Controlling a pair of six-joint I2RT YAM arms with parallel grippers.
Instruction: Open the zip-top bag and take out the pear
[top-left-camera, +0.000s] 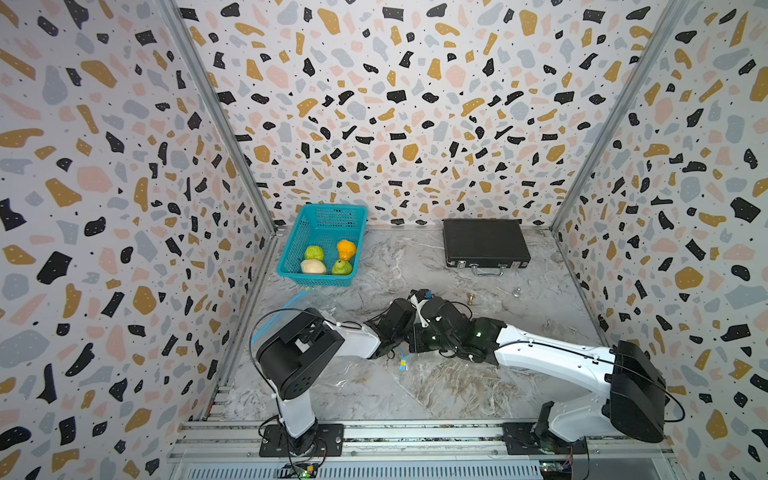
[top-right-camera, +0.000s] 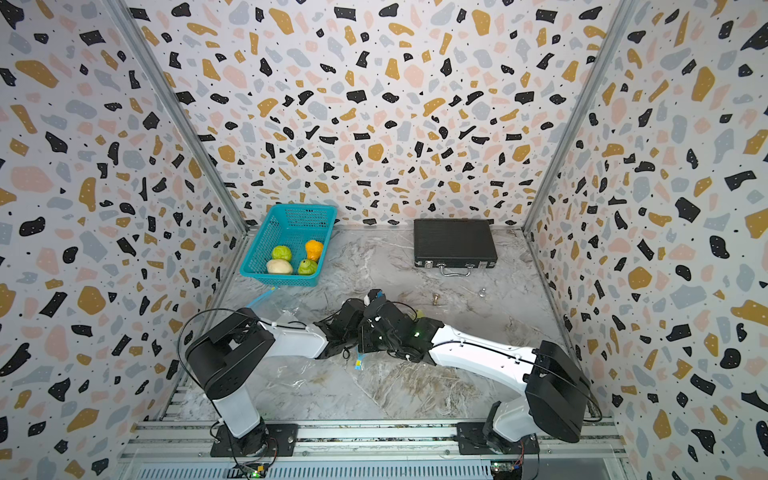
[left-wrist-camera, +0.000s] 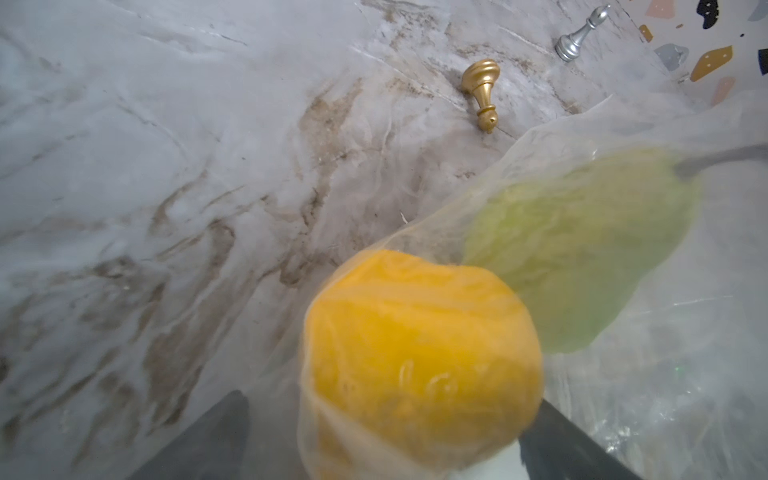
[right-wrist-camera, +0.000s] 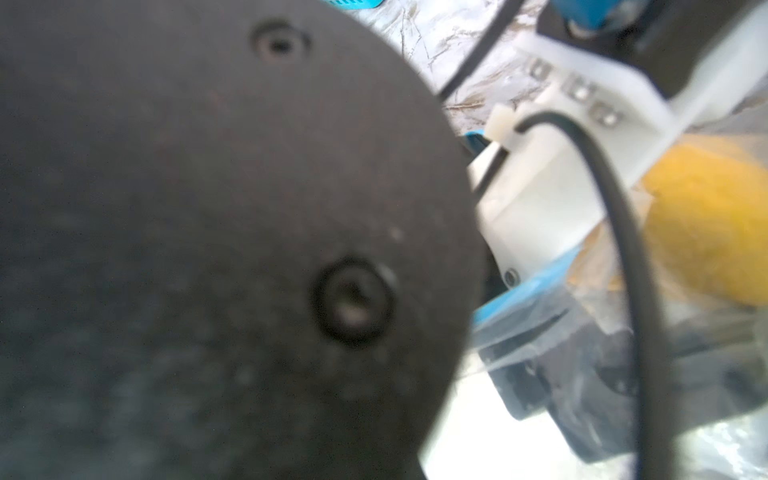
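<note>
In the left wrist view a clear plastic bag (left-wrist-camera: 672, 320) is draped over a green pear (left-wrist-camera: 592, 240) and an orange-yellow fruit (left-wrist-camera: 424, 360). My left gripper stands open, its dark fingers spread on either side of the orange fruit. Whether the fingers lie inside or outside the film, I cannot tell. A blue strip (right-wrist-camera: 532, 288) on the bag shows in the right wrist view, beside the orange fruit. My right gripper (top-left-camera: 417, 328) meets the left one mid-table. Its fingertips are hidden behind a large dark arm part (right-wrist-camera: 240, 240) and the plastic.
A teal basket (top-left-camera: 289, 240) holding several fruits stands at the back left. A black briefcase (top-left-camera: 485, 242) lies at the back right. A gold chess piece (left-wrist-camera: 482, 92) and a silver one (left-wrist-camera: 581, 33) lie beyond the bag. Another blue strip with clear plastic lies on the left.
</note>
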